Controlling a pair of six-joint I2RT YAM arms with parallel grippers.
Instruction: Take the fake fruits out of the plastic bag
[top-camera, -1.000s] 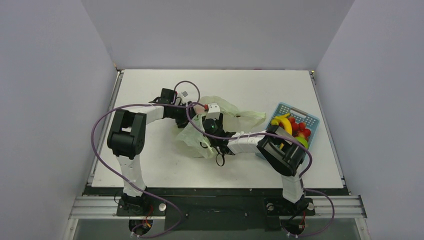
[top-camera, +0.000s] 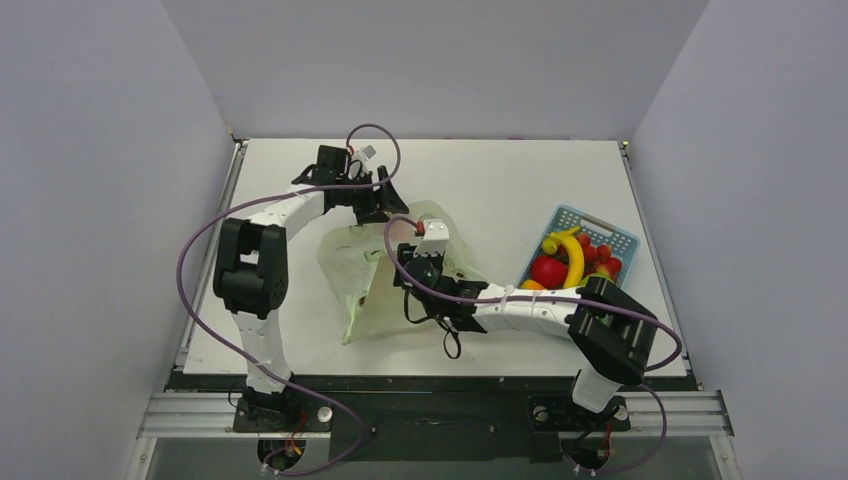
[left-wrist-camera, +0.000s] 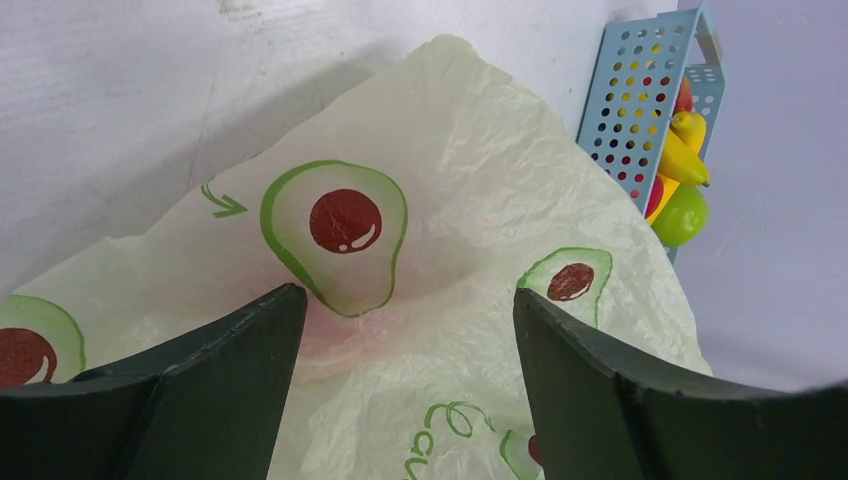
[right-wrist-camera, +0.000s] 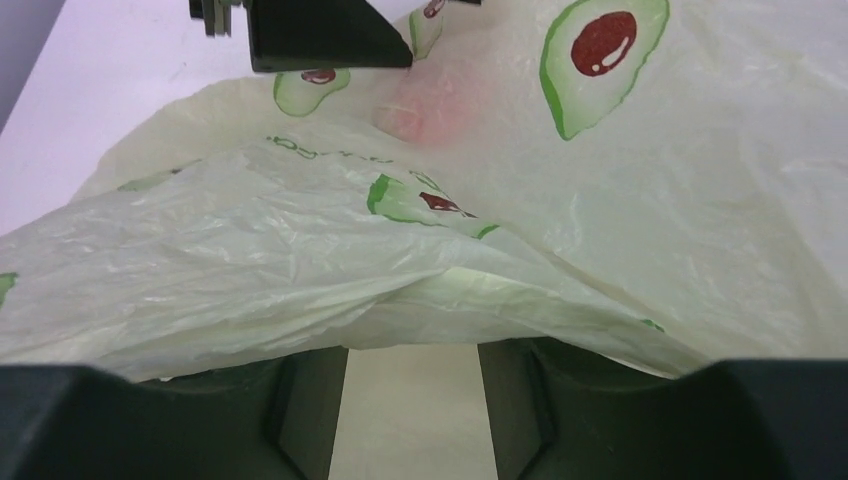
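The pale green plastic bag (top-camera: 350, 265) with avocado prints lies crumpled across the table's middle. A pinkish shape (right-wrist-camera: 430, 105) shows faintly through its film; what it is, I cannot tell. Above the bag's far edge, my left gripper is open, with bag film below and beyond its fingers and nothing clearly caught. One dark left finger (right-wrist-camera: 320, 35) also appears in the right wrist view. Over the bag's middle, my right gripper stands part open. A fold of film drapes across its fingertips, partly covering them; no fruit shows between.
A blue perforated basket (top-camera: 625, 240) at the right holds a banana (top-camera: 574, 262), a red fruit (top-camera: 548, 271) and several others. The right forearm partly hides its near end. Bare table (top-camera: 480, 170) spans the back.
The left gripper moved a little toward the table's far edge. The right gripper shifted slightly right and nearer the front. The bag has spread flatter, its right flap drawn in.
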